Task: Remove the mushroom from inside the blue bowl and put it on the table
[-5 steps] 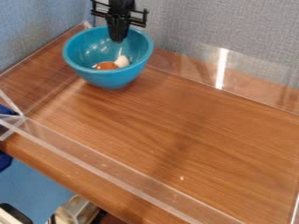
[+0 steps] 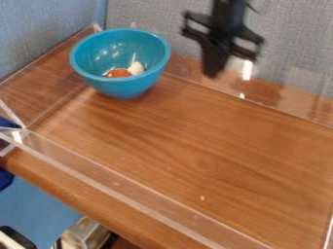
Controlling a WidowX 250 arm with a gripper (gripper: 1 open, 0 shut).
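Observation:
The blue bowl point(image 2: 109, 86) stands upright on the wooden table point(image 2: 196, 146) at the upper left. Inside it lie a small orange piece point(image 2: 119, 73) and a pale, whitish piece point(image 2: 135, 68) touching or almost touching it. Which of them is the mushroom, or part of it, I cannot tell at this size. My black gripper point(image 2: 215, 70) is blurred, high over the back of the table and well right of the bowl. Its dark fingers merge into one clump, so whether they are apart or hold anything small does not show.
Clear, low plastic walls edge the table at the back and along the left front point(image 2: 104, 180). Grey textured panels rise behind. The table's middle and right are bare. A blue object point(image 2: 7, 124) shows at the left edge, outside the wall.
From over the bowl, my gripper has moved right and now hangs clear of the bowl. The bowl and the pieces visible in it look unmoved.

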